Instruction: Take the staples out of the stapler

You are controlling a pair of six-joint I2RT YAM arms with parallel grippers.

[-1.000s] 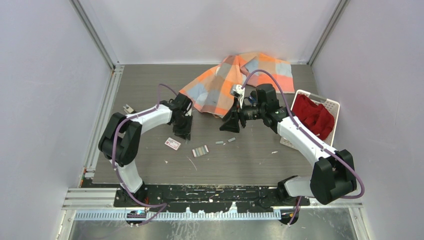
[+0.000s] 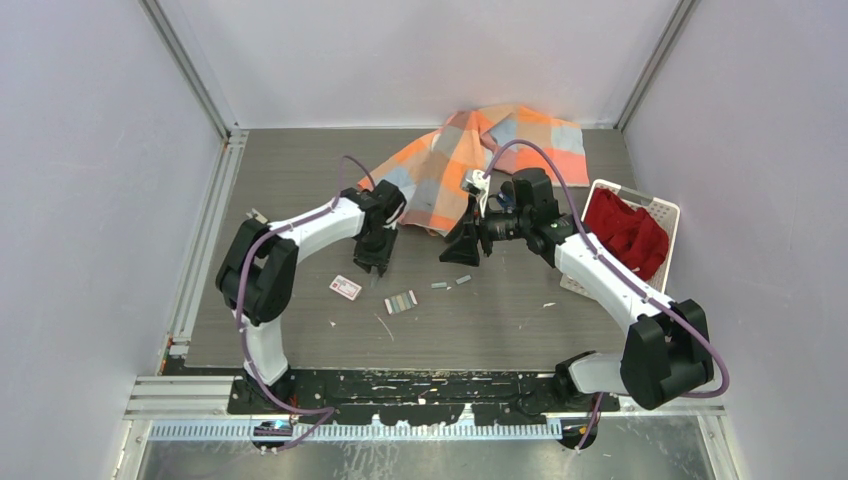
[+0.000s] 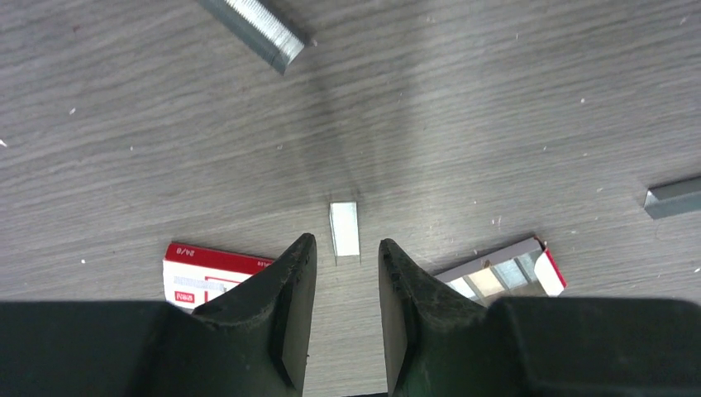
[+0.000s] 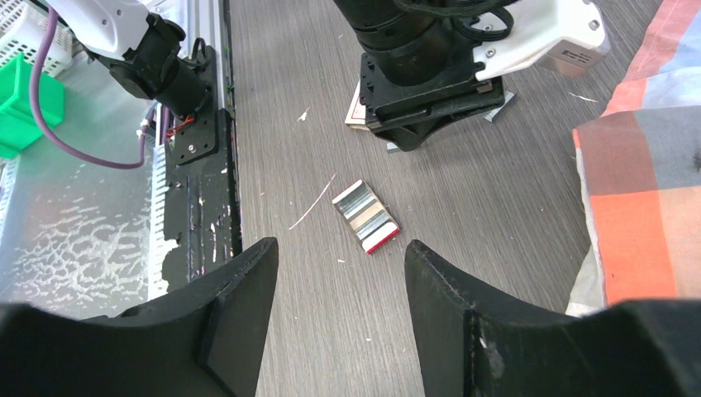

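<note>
My left gripper points down at the table, its fingertips a little apart, beside a small pale strip (image 3: 345, 227); whether anything is held between them is unclear. Grey staple strips (image 3: 678, 196) lie to its right, and another metal piece (image 3: 260, 29) at the upper edge of the left wrist view. A red-and-white staple box (image 2: 345, 287) and a box of staple strips (image 2: 400, 301) lie nearby. An object at the table's left (image 2: 255, 216), perhaps the stapler, is partly behind the left arm. My right gripper hangs open and empty right of centre.
A checkered cloth (image 2: 450, 170) covers the back middle. A white basket (image 2: 667, 212) with red cloth stands at the right. The front middle of the table is mostly clear apart from small scraps.
The left arm has shifted right and its gripper slightly up over the last second. The right arm and the items on the table look unchanged.
</note>
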